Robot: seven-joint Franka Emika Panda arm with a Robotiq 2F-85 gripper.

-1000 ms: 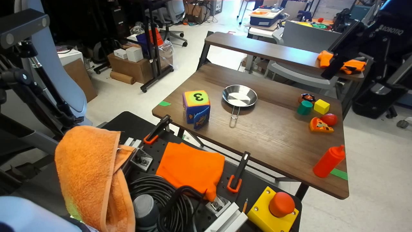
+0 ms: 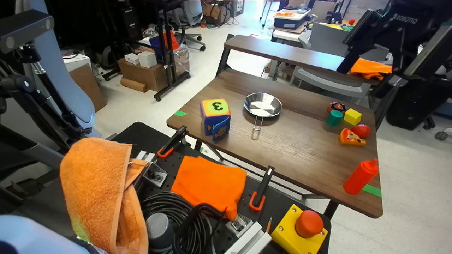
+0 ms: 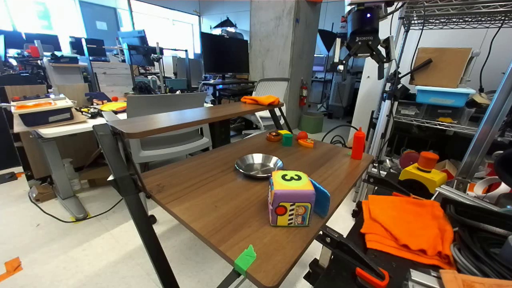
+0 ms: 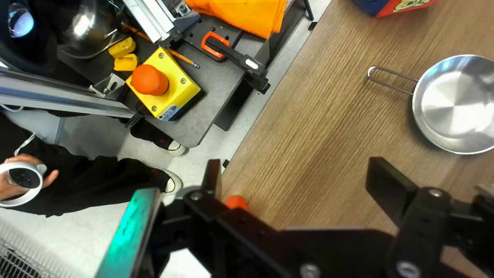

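Note:
High above the right end of the table, my gripper (image 3: 363, 67) stands open and empty. In the wrist view, its two fingers (image 4: 390, 187) are wide apart over bare wood. A steel pan (image 2: 263, 105) with a wire handle rests near the table's middle. The cloth cube (image 3: 291, 197) with a 3 on top sits by the near edge. A red squeeze bottle (image 2: 361, 176) is upright at the right corner. Grouped at the far right are a green cylinder (image 2: 334, 118), a yellow block (image 2: 352, 116), a red ball (image 2: 361, 130), a pizza slice (image 2: 352, 137) and a brown ring-like item (image 2: 336, 107).
A raised shelf (image 2: 288, 51) runs along the table's back, an orange cloth (image 3: 260, 100) on its end. In front stands a black bench with clamps, another orange cloth (image 2: 209, 182) and a yellow box with a red button (image 2: 308, 224). The table's middle right is clear.
In exterior view 1, my gripper has moved left and somewhat upward, still overlapping the shelf's right end from that angle. The table objects have stayed in place.

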